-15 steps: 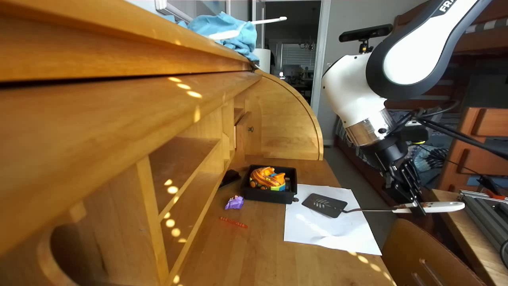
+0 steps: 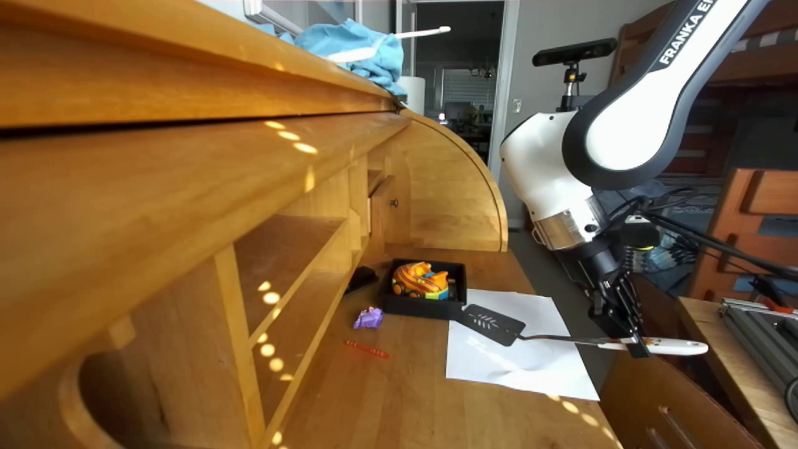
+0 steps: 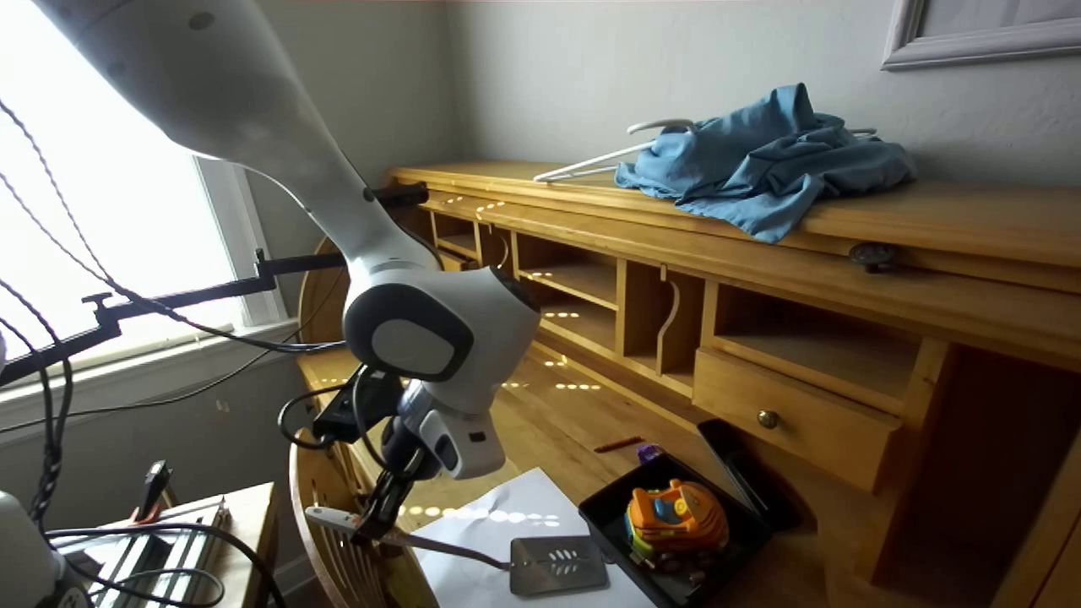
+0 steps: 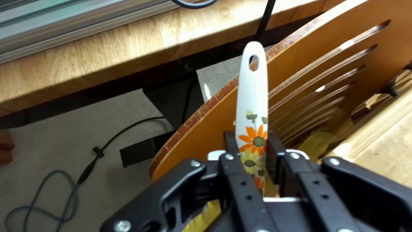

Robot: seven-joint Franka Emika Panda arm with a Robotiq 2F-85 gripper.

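My gripper is shut on the white, flower-printed handle (image 4: 251, 96) of a spatula, just past the desk's front edge. In the first exterior view, the spatula's dark slotted blade (image 2: 490, 323) extends over the white paper (image 2: 516, 366), its far corner close to the black tray (image 2: 419, 307). Whether the blade touches the paper I cannot tell. An orange toy vehicle (image 3: 676, 515) sits inside the tray. Beside the tray are a purple crumpled item (image 2: 368, 318) and a thin red stick (image 2: 366, 348).
A wooden chair back (image 4: 328, 73) stands close under the gripper. A side table (image 4: 127, 42) with metal rails is nearby. A black flat object (image 3: 745, 471) leans behind the tray. The desktop's near left portion (image 2: 419, 404) is clear.
The arm has moved down and toward the desk, carrying the spatula with it. Its blade has shifted left, closer to the black tray. The gripper still grasps the handle.
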